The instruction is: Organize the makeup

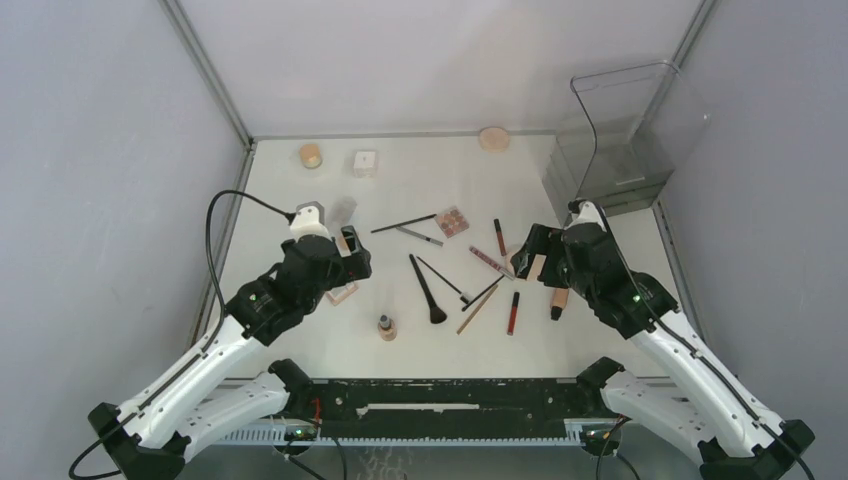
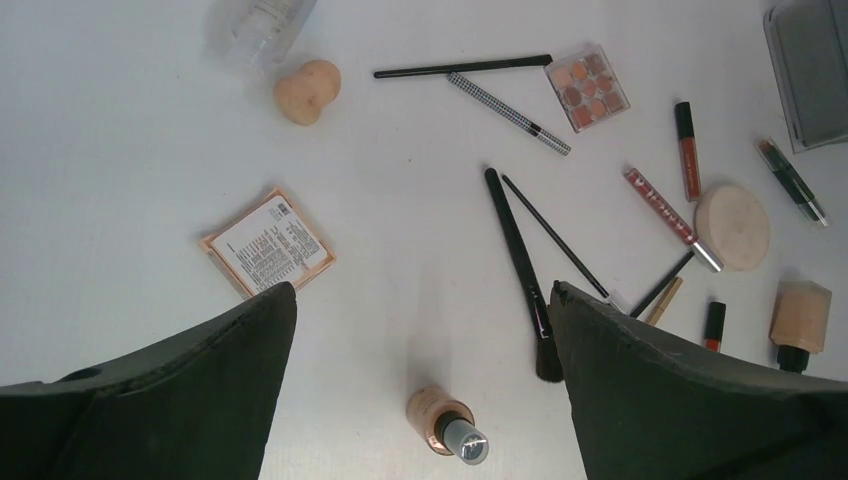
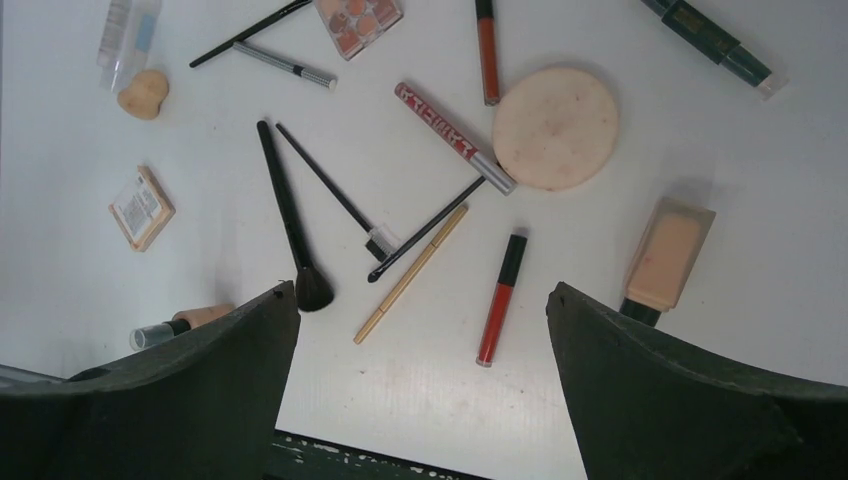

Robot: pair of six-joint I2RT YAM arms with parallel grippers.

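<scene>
Makeup lies scattered on the white table: eyeshadow palette (image 1: pixel 452 222), large black brush (image 1: pixel 428 298), thin brushes, pencils, lip glosses (image 3: pixel 494 310), round compact (image 3: pixel 555 128), foundation bottle (image 3: pixel 665 258), a second bottle (image 1: pixel 387 329), beige sponge (image 2: pixel 300 92) and labelled flat compact (image 2: pixel 268 244). My left gripper (image 1: pixel 354 250) hangs open over the left of the table, my right gripper (image 1: pixel 535 248) open over the right. Both wrist views show nothing between their fingers.
A clear acrylic organizer (image 1: pixel 625 170) stands at the back right. A small jar (image 1: pixel 310 155), white box (image 1: pixel 365 163) and round item (image 1: pixel 494 139) sit along the back. Walls border the table.
</scene>
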